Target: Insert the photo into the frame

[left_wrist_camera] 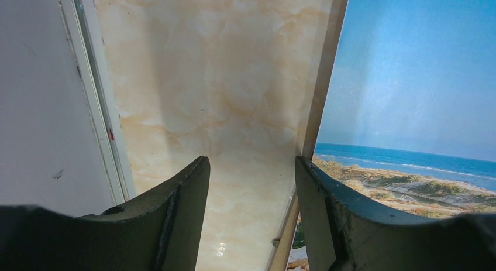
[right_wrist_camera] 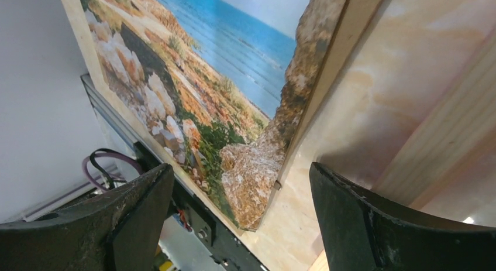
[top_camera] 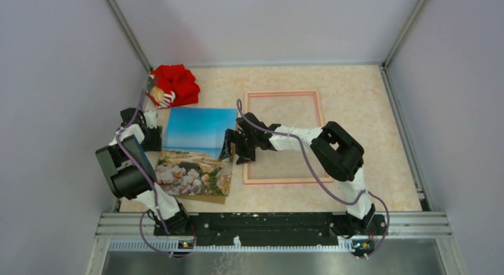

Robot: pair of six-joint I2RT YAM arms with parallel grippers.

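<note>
The beach photo (top_camera: 190,162) lies at the left of the table on a slightly larger wooden board, whose edge (left_wrist_camera: 319,89) shows beside it in the left wrist view. The empty pale wooden frame (top_camera: 285,181) lies to its right, partly under my right arm. My left gripper stands open at the photo's left side, nothing clear between its fingers. My right gripper is open over the photo's right edge, beside the frame's rail (right_wrist_camera: 433,142).
A red cloth (top_camera: 178,85) lies at the back left. Walls border the table; its right side (top_camera: 380,138) is clear.
</note>
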